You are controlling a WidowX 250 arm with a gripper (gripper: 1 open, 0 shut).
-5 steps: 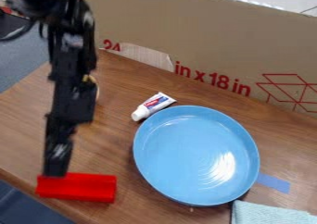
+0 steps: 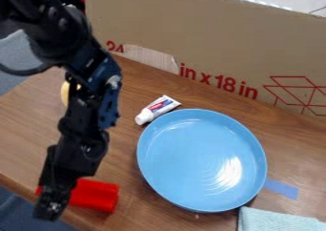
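My black gripper [image 2: 57,192] reaches down at the lower left, its fingertips low over the left part of a red cylindrical object [image 2: 94,195] lying near the table's front edge; it stands open, and the fingers partly hide that object. A round light blue plate [image 2: 192,158] lies to the right of it. A toothpaste tube [image 2: 156,109] rests behind the plate, toward its left.
A cardboard box wall [image 2: 230,44] runs along the back. A light blue cloth [image 2: 277,222] lies at the lower right. A yellow object behind my arm is mostly hidden. Bare wood [image 2: 26,130] shows at the left.
My arm has shifted and tilted to the right, its fingertips moving down toward the red object's left part. The plate and tube have stayed put.
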